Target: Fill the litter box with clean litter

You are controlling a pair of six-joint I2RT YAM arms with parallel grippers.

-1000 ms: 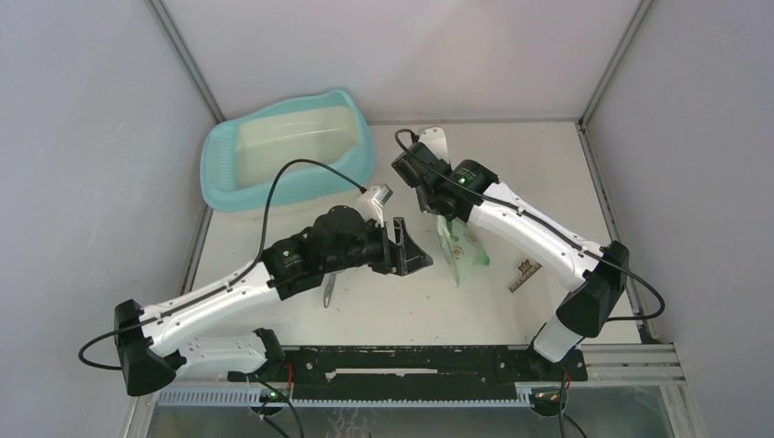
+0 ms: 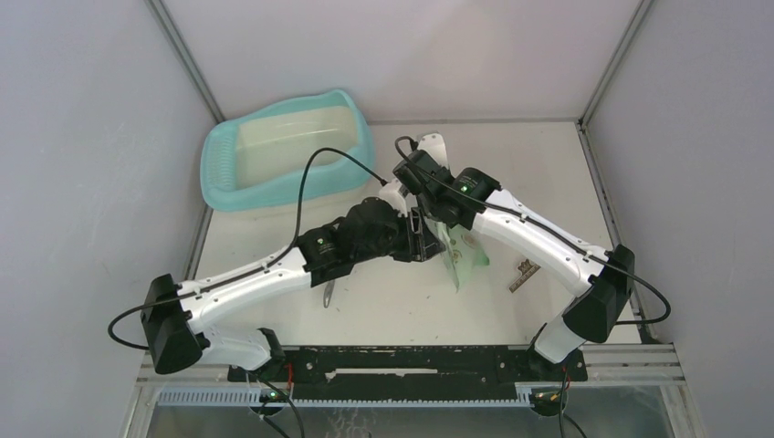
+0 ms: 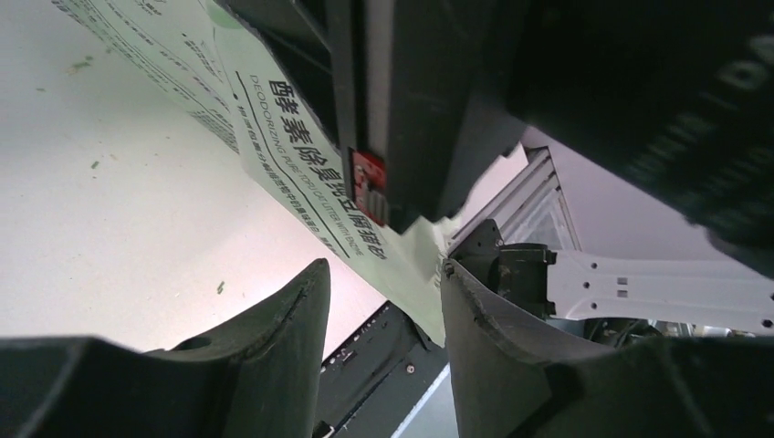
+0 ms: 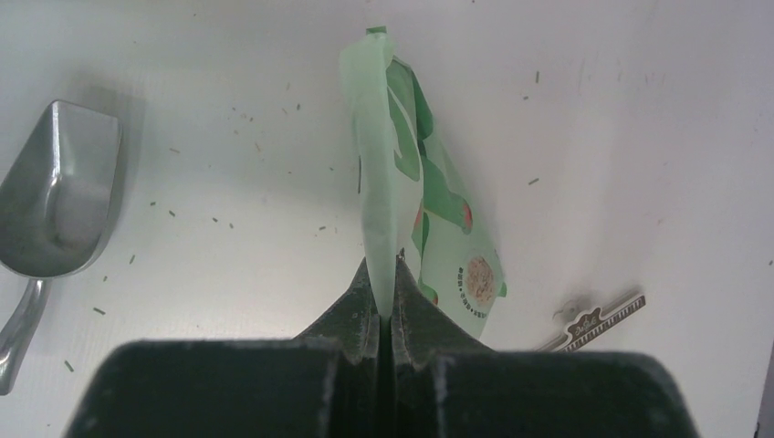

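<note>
The pale green litter bag [image 2: 467, 255] hangs beneath my right gripper, which is shut on its folded upper edge. My left gripper is part open against the bag [image 3: 301, 173], just below the right gripper's body; the bag's printed side shows behind its fingers. In the top view both wrists overlap, hiding the contact. The turquoise litter box [image 2: 219, 169] sits at the back left. A metal scoop [image 4: 57, 201] lies on the table left of the bag, mostly hidden under my left arm from above.
A bag clip [image 2: 523, 274] lies right of the bag. Small pellets are scattered on the table [image 4: 639, 164]. The right side of the table is otherwise clear; the two arms crowd the middle.
My left gripper has moved right and slightly up in the top view, up to the bag and the right gripper. The right arm has shifted very slightly.
</note>
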